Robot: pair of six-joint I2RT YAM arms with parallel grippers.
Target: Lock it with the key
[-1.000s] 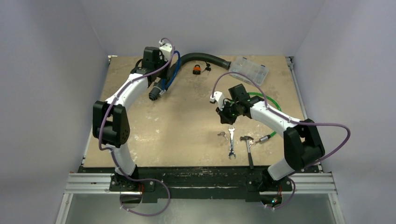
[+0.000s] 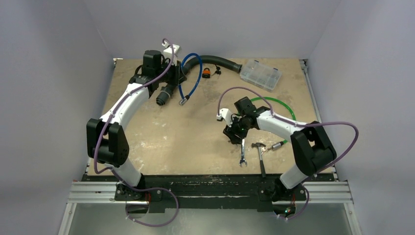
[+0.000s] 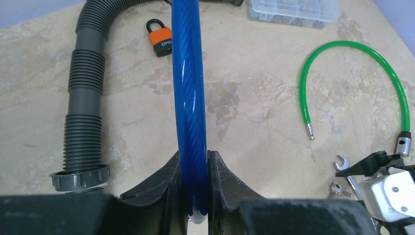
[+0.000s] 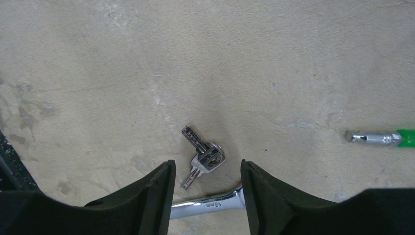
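A pair of small silver keys point(image 4: 209, 156) lies on the table in the right wrist view, beside a wrench point(image 4: 208, 205). Above them, my right gripper is part open, its fingertips either side of the keys and nothing held. From the top that gripper point(image 2: 231, 139) hides the keys. Far back, the orange-and-black padlock point(image 3: 160, 38) rests on the table; its black shackle points up in the left wrist view. A blue hose point(image 3: 190, 93) is clamped upright in view by my left gripper, which is shut on it.
The wrench point(image 2: 242, 154) and a hammer point(image 2: 261, 156) lie near the right gripper. A green hose point(image 2: 281, 103) curves behind the right arm. At the back are a black corrugated hose point(image 2: 220, 61) and a clear organizer box point(image 2: 261, 74). The table's middle is bare.
My right gripper came down and forward over the keys, which it now covers from the top. The blue hose swung out to the right from the left gripper as the left arm shifted slightly left.
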